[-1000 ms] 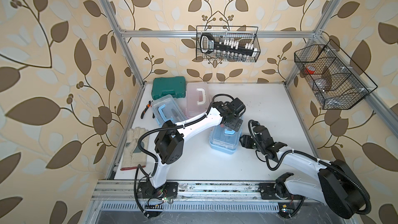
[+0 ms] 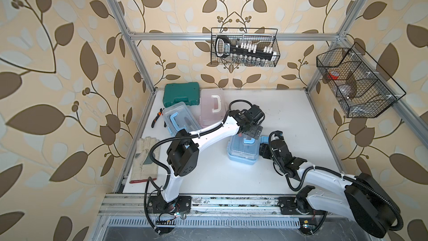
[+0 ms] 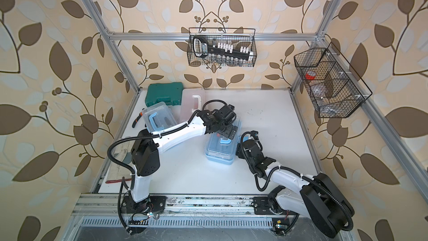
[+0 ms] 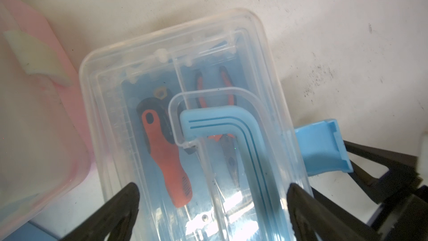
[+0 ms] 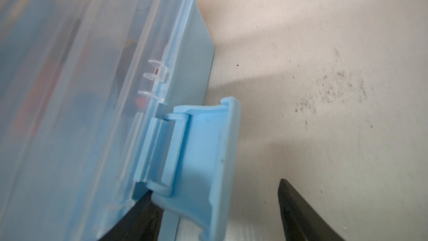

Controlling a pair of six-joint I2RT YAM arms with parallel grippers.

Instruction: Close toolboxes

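A blue toolbox [image 2: 241, 154] with a clear lid and tools visible inside lies centre-right. My left gripper is above its lid, a blurred finger either side; whether it touches or holds the box is unclear. A blue side latch [image 5: 200, 160] sticks outward from the box's right side. My right gripper is part open beside it, a finger either side of the latch's lower region. A pink case [image 2: 209, 111], another blue clear-lid box [image 2: 182, 116] and a green case [image 2: 180, 92] sit at the back left.
Gloves [image 2: 142, 160] lie at the front left, pliers [image 2: 157, 117] at the left edge. Wire baskets [image 2: 245, 49] hang on the back and right sides. The table's back right is clear.
My right arm moved slightly right. The toolbox has shifted slightly right. The left arm is nearly unchanged.
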